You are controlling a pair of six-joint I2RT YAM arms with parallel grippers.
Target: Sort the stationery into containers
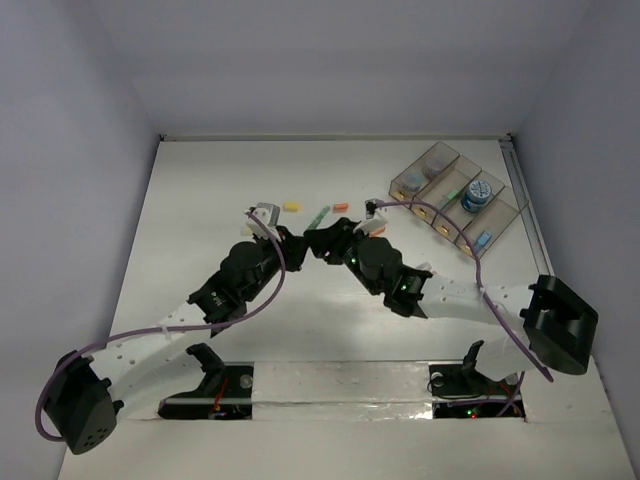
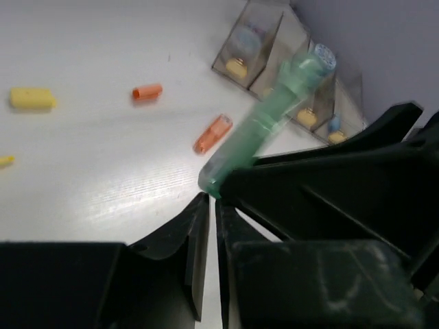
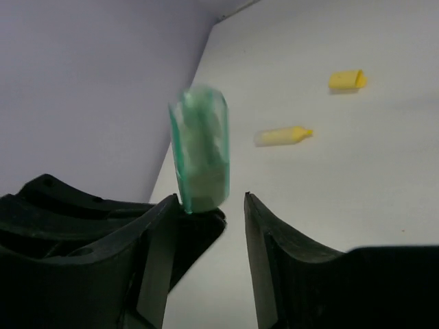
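A translucent green tube (image 1: pixel 318 217) slants up from where the two grippers meet above the table. In the left wrist view, my left gripper is almost closed, with the tube's lower end at its fingertips. My right gripper reaches in from the other side, its fingers part open in the right wrist view. There the tube stands upright behind the gap, its base by the left gripper's tip. On the table lie a yellow piece (image 1: pixel 291 206), a pale yellow bottle (image 3: pixel 282 136) and two orange pieces, one orange tube (image 2: pixel 147 92) and one orange block (image 2: pixel 213 133).
A clear divided box (image 1: pixel 457 200) stands at the back right. Inside are a blue jar (image 1: pixel 476 195), a small green item (image 1: pixel 449 196) and a light blue item (image 1: pixel 483 240). The far left of the table is bare.
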